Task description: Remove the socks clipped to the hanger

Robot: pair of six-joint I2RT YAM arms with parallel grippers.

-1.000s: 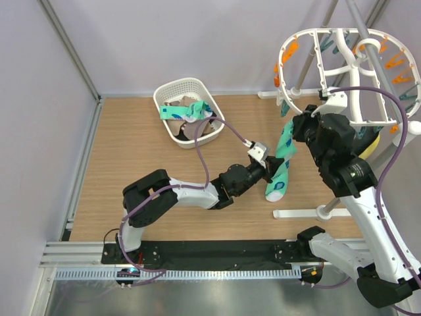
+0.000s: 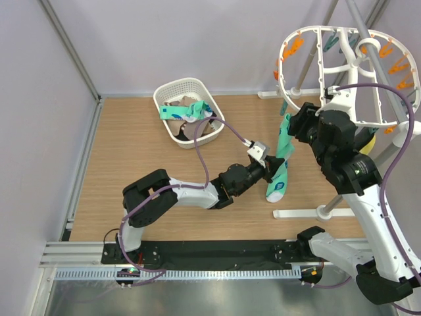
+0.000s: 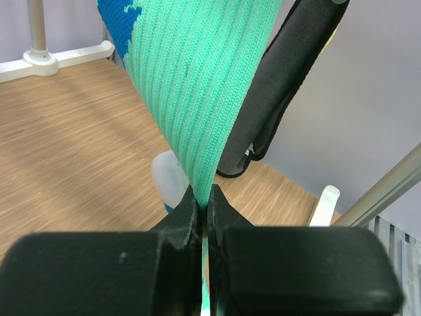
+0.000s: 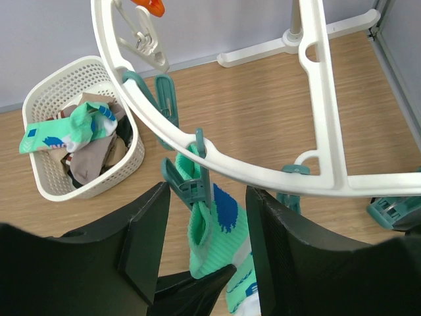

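Note:
A green-and-white sock [image 2: 281, 172] with blue patches hangs from a teal clip [image 4: 193, 187] on the white round hanger [image 4: 217, 162]. My left gripper is shut on the ribbed green fabric [image 3: 194, 85], pinching it between its tips. In the right wrist view my right gripper is part open. Its fingers [image 4: 141, 224] stand on either side of the teal clip and the top of the sock, with gaps showing to both. The sock's upper edge still sits in the clip.
A white basket [image 2: 161, 95] holding several socks stands at the back. Other clips, such as an orange one [image 2: 294, 46], hang round the hanger. A dark sock [image 3: 263, 99] hangs close by. The wooden floor [image 2: 118, 164] on the left is clear.
My right gripper has shifted slightly and its fingers have spread around the clip. The left arm has stayed put, gripping the sock.

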